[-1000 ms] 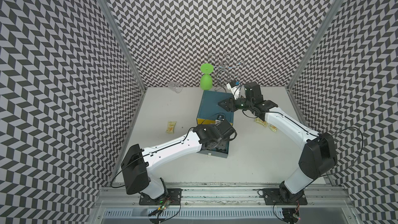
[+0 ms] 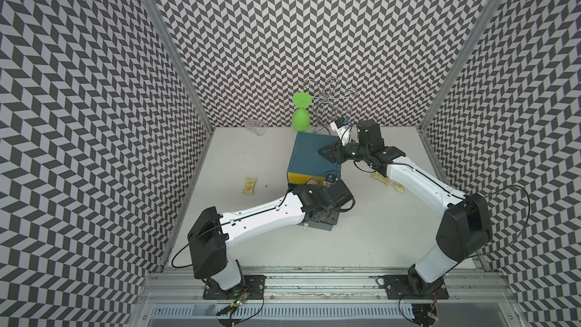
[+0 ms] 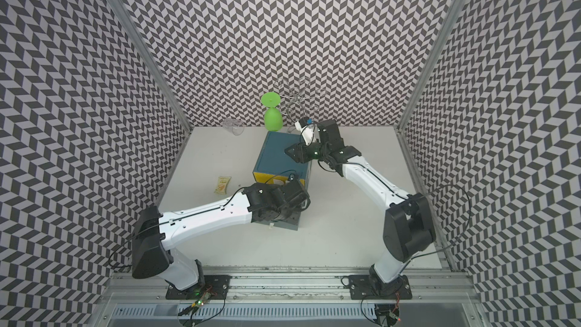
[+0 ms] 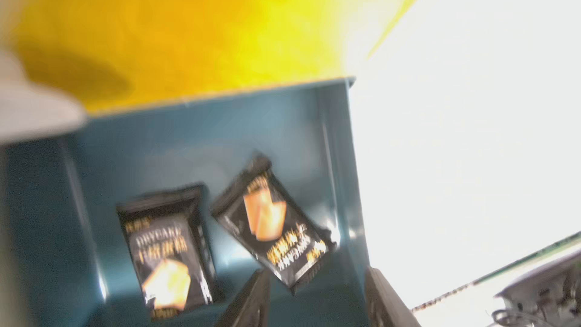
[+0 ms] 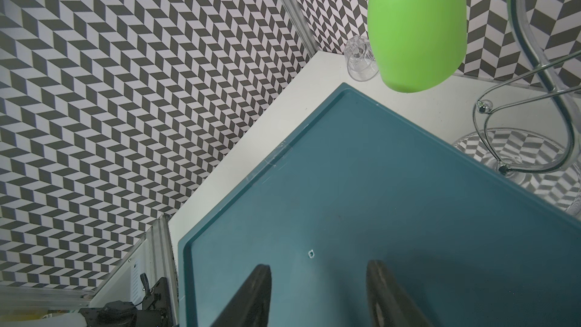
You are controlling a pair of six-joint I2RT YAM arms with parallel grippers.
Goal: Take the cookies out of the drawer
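In the left wrist view two black cookie packets, one upright on the left (image 4: 166,254) and one tilted (image 4: 272,224), lie in the blue drawer (image 4: 211,127), under the yellow cabinet front (image 4: 211,30). My left gripper is over the drawer's right part, near the tilted packet, fingers apart with nothing seen between them. My right gripper is over the cabinet's blue top (image 5: 363,175), open and empty. In both top views my left arm hides most of the drawer.
Yellow packets lie left (image 2: 249,185) and right (image 2: 380,179) of the cabinet. A glass (image 2: 256,126), a green object (image 2: 300,119) and a wire rack (image 2: 326,100) stand at the back. The table left of the cabinet is fairly clear.
The left arm has moved right, its wrist shifting over the drawer and slightly toward the front since about a second ago. The right arm has not moved visibly.
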